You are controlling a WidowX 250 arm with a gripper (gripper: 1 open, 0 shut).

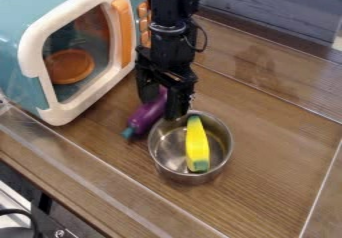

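My black gripper [163,92] points down, its fingers open around the upper part of a purple eggplant [144,116], which lies on the wooden counter beside the microwave. Whether the fingers touch it is hard to tell. Just right of the eggplant is a steel bowl [170,161] holding a yellow toy with green ends [197,144].
The toy microwave [54,102], blue and white with an orange plate inside, fills the upper left. A grey wall [267,7] runs along the back. The counter [274,142] is clear on the right. Its front edge crosses the lower left.
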